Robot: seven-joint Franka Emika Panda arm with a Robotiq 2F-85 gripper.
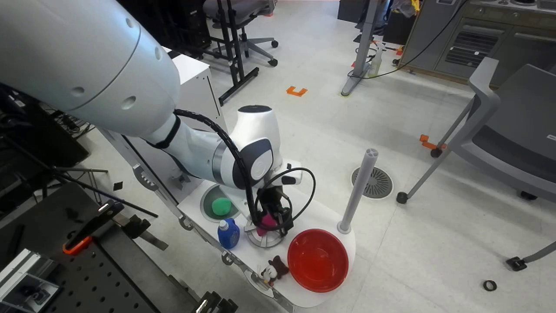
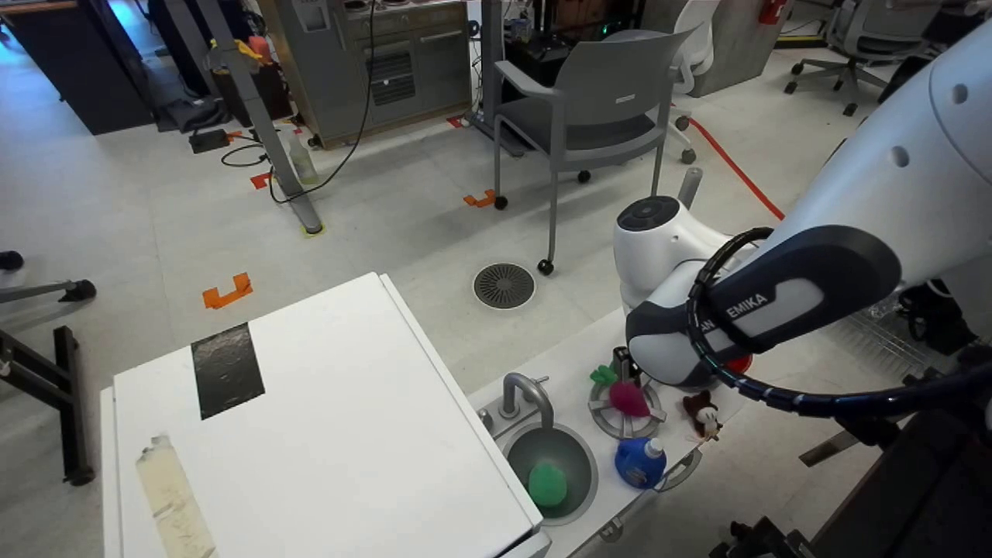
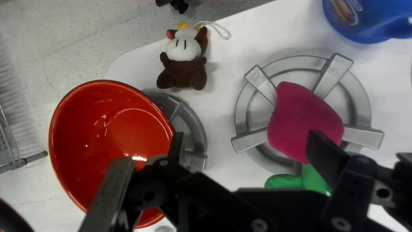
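A magenta plush vegetable (image 3: 301, 120) with green leaves (image 3: 285, 181) rests on the grey burner ring (image 3: 241, 108). My gripper is open, with nothing held between its fingers. In the wrist view its right finger (image 3: 328, 158) overlaps the lower edge of the magenta body, near the leaves; whether it touches cannot be told. The left finger (image 3: 176, 149) appears over the rim of the red bowl (image 3: 112, 83). In exterior view 1 the gripper (image 1: 277, 209) is low over the burner, hiding part of the plush and its leaves.
A brown-and-white plush cow (image 3: 185, 73) lies beside the bowl. The blue bottle (image 1: 228, 233) stands near the counter edge, between sink and burner. A green object (image 2: 548, 483) sits in the sink (image 2: 587, 465) under a faucet (image 2: 530, 386). A grey post (image 1: 358, 190) rises near the bowl.
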